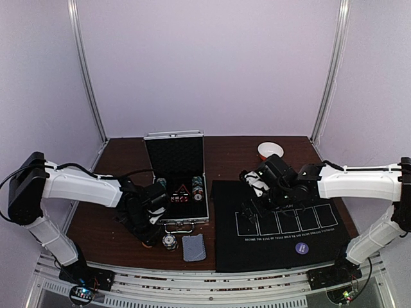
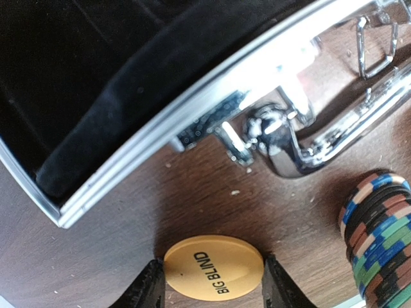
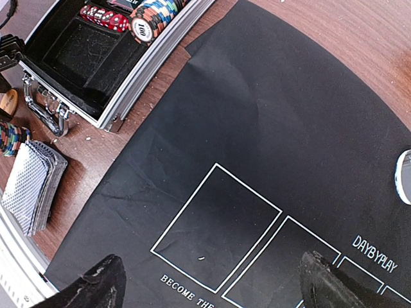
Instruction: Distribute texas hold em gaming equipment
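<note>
My left gripper is low in front of the aluminium case [image 1: 176,205], its fingers either side of the yellow BIG BLIND button [image 2: 214,266]; whether they grip it is unclear. A chip stack [image 2: 379,237] stands beside it, and the blue-backed card deck [image 1: 194,248] lies right of that. The case holds chips [image 3: 151,22] and red dice [image 3: 103,17]. My right gripper is open, empty, above the black mat [image 3: 257,115], which has card outlines. A purple button [image 1: 302,248] lies on the mat's front.
A white-and-red bowl [image 1: 270,150] stands at the back right. The wooden table [image 1: 122,154] is clear at the back left and, apart from the bowl, behind the mat.
</note>
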